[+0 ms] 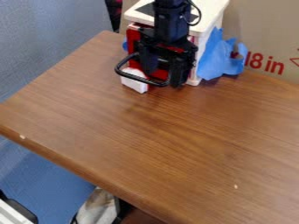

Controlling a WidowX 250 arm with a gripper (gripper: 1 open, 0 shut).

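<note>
My black gripper (pixel 156 61) is at the top centre of the view, in front of a white box-like object (pixel 202 24) with red parts (pixel 133 39). A small white block (pixel 135 82) shows low at the front, under the gripper's frame. Blue tape or film (pixel 219 58) hangs at the object's right side. The gripper's fingers are hidden or too dark to tell apart, so whether it is open or shut cannot be seen.
The wooden table (pixel 140 149) is clear across its front and right. Its left edge drops to a blue padded surface. A cardboard panel (pixel 268 26) stands behind at the right.
</note>
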